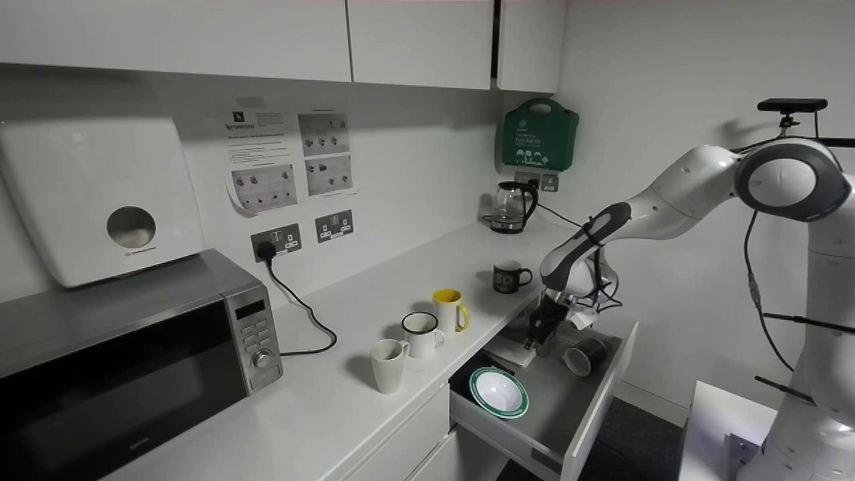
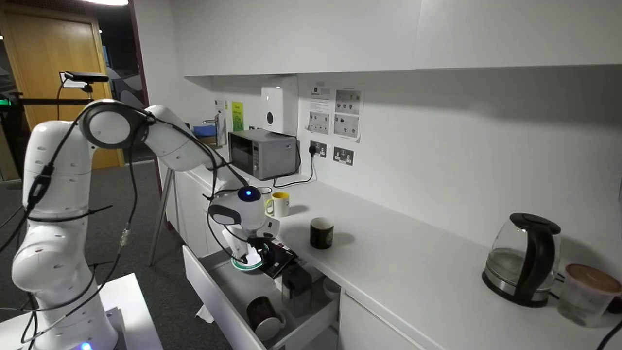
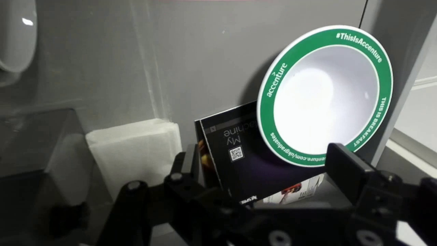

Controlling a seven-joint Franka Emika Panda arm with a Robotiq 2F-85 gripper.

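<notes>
My gripper is open over the pulled-out drawer [image 1: 601,401], its two fingers wide apart in the wrist view and nothing visibly held between them. Ahead of the right finger lies a white bowl with a green rim [image 3: 327,98], tilted against a dark booklet [image 3: 241,151] that shows between the fingers. Left of the gripper is a stack of white napkins [image 3: 137,151]. A dark mug [image 2: 262,315] lies on its side in the drawer. In exterior view 1 my gripper [image 1: 543,327] hangs near the counter edge, apart from the bowl [image 1: 498,393].
On the counter [image 1: 320,417] stand a pale mug [image 1: 389,367], a white mug [image 1: 421,335], a yellow-lined mug [image 1: 449,311] and a black mug [image 1: 506,277]. A glass kettle [image 2: 519,262] is farther along. A clear dark-topped container [image 2: 297,288] sits in the drawer.
</notes>
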